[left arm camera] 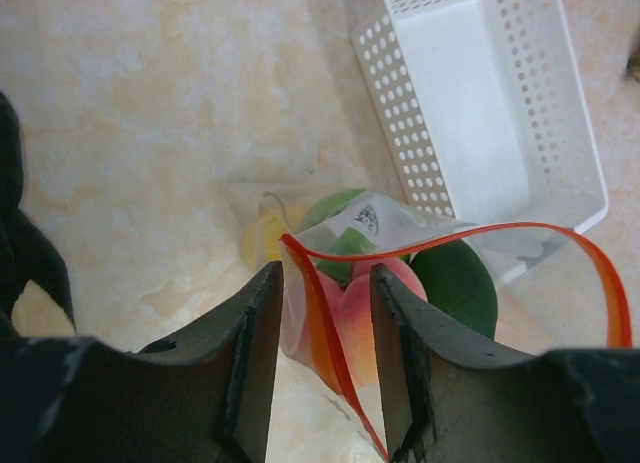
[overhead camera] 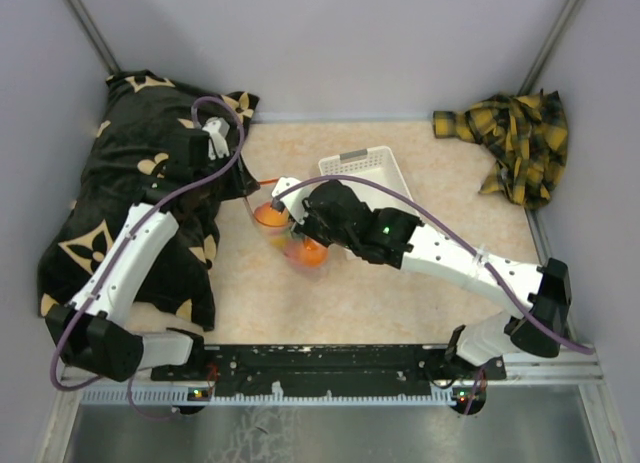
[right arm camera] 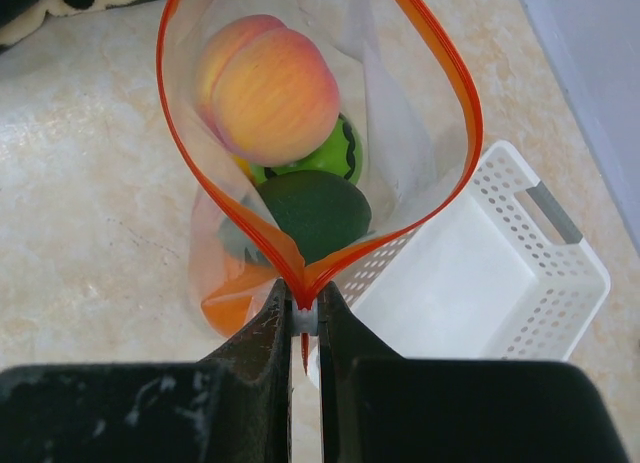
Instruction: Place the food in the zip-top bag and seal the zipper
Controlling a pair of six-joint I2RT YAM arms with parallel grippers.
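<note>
A clear zip bag with an orange rim (right arm camera: 467, 113) holds a peach (right arm camera: 275, 98), a dark green avocado (right arm camera: 306, 215), a green item (right arm camera: 325, 159) and something yellow (left arm camera: 260, 241). My right gripper is shut on the bag's rim, where both orange zipper edges come together. My left gripper is open over the opposite end of the bag, with the orange edge running between its fingers in view; whether it touches cannot be told. The bag stands on the counter, its mouth open.
A white perforated basket (left arm camera: 470, 103), empty, lies to the right of the bag. A dark patterned cloth (overhead camera: 90, 243) covers the left side; a plaid cloth (overhead camera: 505, 143) lies at the back right. The front of the counter (overhead camera: 280, 313) is clear.
</note>
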